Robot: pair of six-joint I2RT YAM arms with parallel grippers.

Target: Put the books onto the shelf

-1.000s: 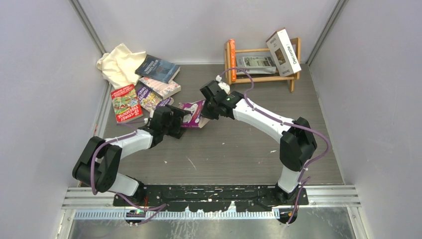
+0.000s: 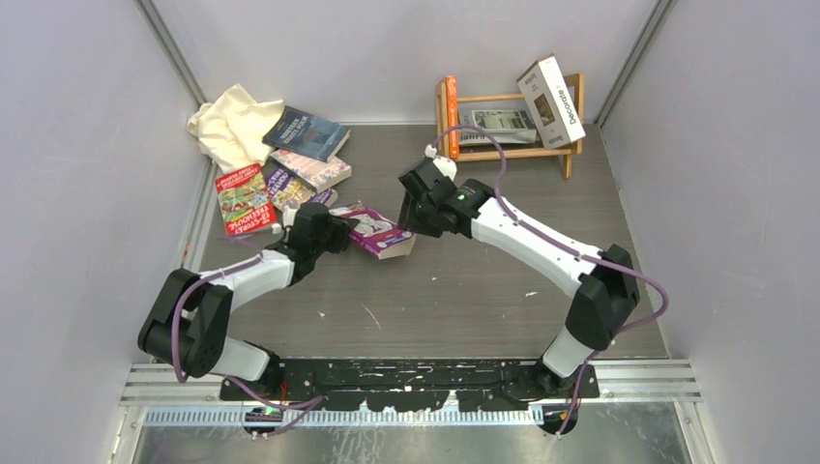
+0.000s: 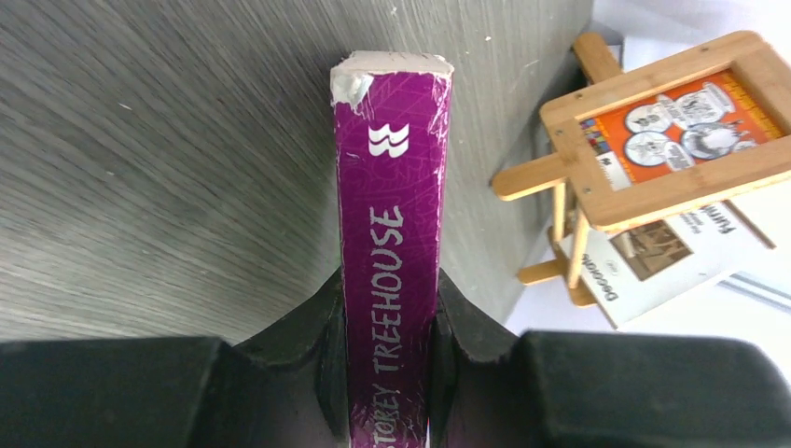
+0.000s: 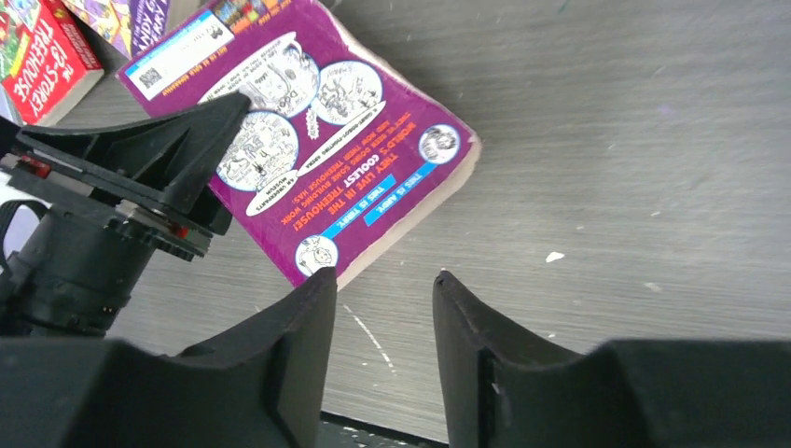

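Note:
A thick purple Treehouse book (image 2: 377, 230) is held above the table by my left gripper (image 2: 350, 232). In the left wrist view its spine (image 3: 387, 243) lies between my fingers, shut on it. My right gripper is part open with nothing between its fingers, just off the free corner of the purple book (image 4: 354, 140). At the far left lie a red Treehouse book (image 2: 246, 200), a purple-and-yellow book (image 2: 284, 187), a pale floral book (image 2: 314, 169) and a dark blue book (image 2: 306, 132).
A wooden rack (image 2: 488, 99) at the back right holds an orange book (image 2: 452, 116), a grey book (image 2: 498, 126) and a leaning white Decorale box (image 2: 552, 101). Cream cloth (image 2: 232, 126) lies behind the left books. The table's middle and right are clear.
My left gripper has closed on the purple book. My right gripper has let go and moved slightly right, off the book, whose free end has swung toward the table's front.

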